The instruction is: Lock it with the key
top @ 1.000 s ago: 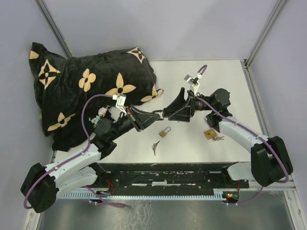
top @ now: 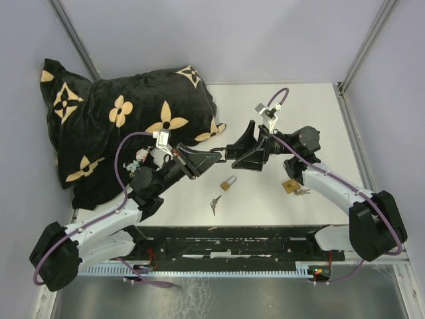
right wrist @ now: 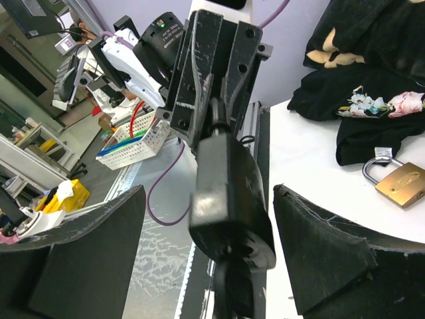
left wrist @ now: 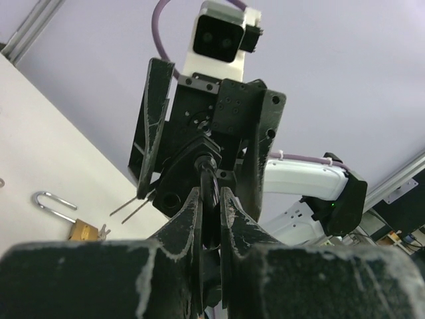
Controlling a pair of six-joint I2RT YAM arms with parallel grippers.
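A black padlock [right wrist: 229,193] hangs in the air between the two arms. My left gripper is shut on its black shackle [left wrist: 208,181]. Around the lock's body, my right gripper stands open, its fingers [right wrist: 106,246] apart on either side without visible contact. A dark piece [right wrist: 234,286] shows below the lock's lower face; I cannot tell whether it is a key. Thin metal prongs [left wrist: 136,207] stick out beside the body in the left wrist view. From above, the grippers [top: 229,154] almost meet and hide most of the lock.
A brass padlock [top: 228,183] lies on the white table, a loose key bunch [top: 214,205] nearer the front. At the right sit another brass lock [top: 291,187] and keys [top: 302,192]. The patterned black cushion [top: 133,119] fills the back left.
Both arms have shifted slightly over the last second. The left gripper's hold looks the same.
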